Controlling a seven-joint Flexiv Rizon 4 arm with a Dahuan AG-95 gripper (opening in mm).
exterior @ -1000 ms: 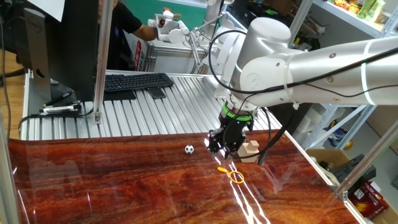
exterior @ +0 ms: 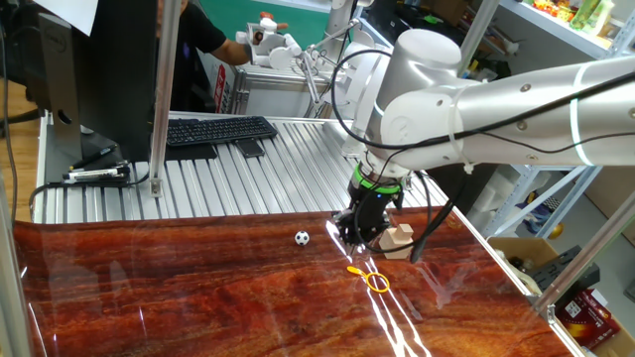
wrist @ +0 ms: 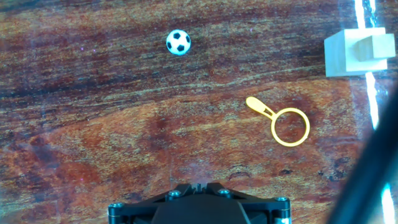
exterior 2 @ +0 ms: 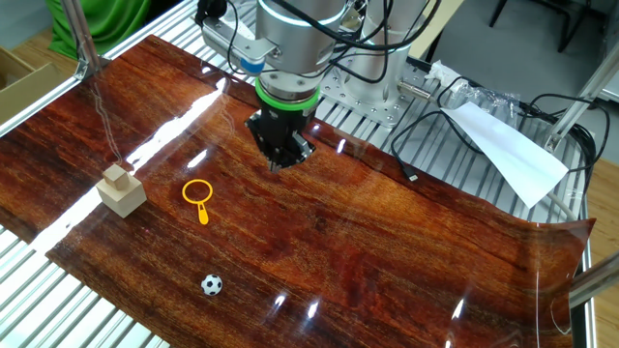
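Note:
My gripper shows at the bottom of the wrist view, its fingertips together and nothing visible between them. From the second exterior view, the gripper [exterior 2: 275, 164] hangs above the wood-grain sheet, pointing down and clear of every object. A yellow magnifier-like ring with a handle [wrist: 290, 127] lies flat on the sheet, ahead and to the right in the wrist view. Farther ahead and left is a small black-and-white ball [wrist: 178, 42]. At the upper right stands a pale wooden block [wrist: 348, 53] with a smaller block [exterior 2: 116, 176] on top.
The glossy brown sheet [exterior 2: 387, 251] is bare over most of its area. White paper [exterior 2: 508, 153] and loose cables lie by the robot's base. A keyboard [exterior: 220, 130] rests on the slatted metal table. A dark cable crosses the wrist view's right side.
The gripper's fingers looked spread a second ago and are now together. The arm has stayed in about the same place. The ring, ball and blocks have not moved.

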